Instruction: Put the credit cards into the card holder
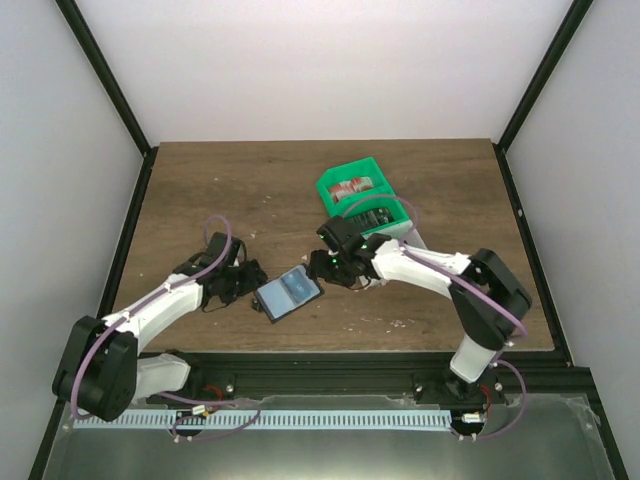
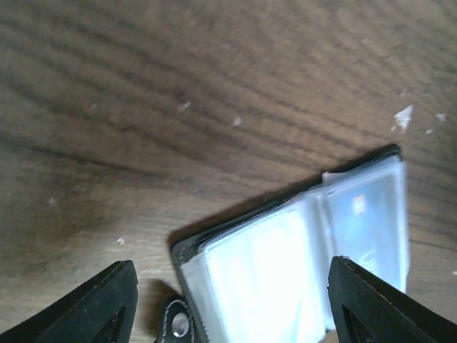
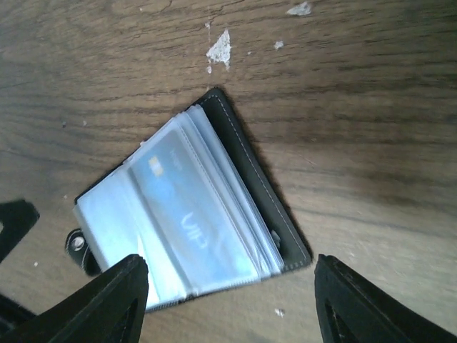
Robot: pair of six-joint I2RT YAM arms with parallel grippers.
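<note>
The card holder (image 1: 287, 292) lies open on the table between my two arms, its clear sleeves facing up. A blue card marked VIP (image 3: 187, 207) shows through one sleeve in the right wrist view; the other side looks pale. Above the holder's left end is my left gripper (image 1: 258, 280), its fingers apart and empty, with the holder's snap tab (image 2: 176, 323) between them in the left wrist view. At the right end, my right gripper (image 1: 312, 274) hangs over the holder, fingers spread, holding nothing.
Behind my right arm stands a green tray (image 1: 347, 167) with items in two compartments. A white box (image 1: 415, 238) beside it is mostly hidden by that arm. Bare table (image 1: 215, 180) lies at the back left, and the two grippers are close together.
</note>
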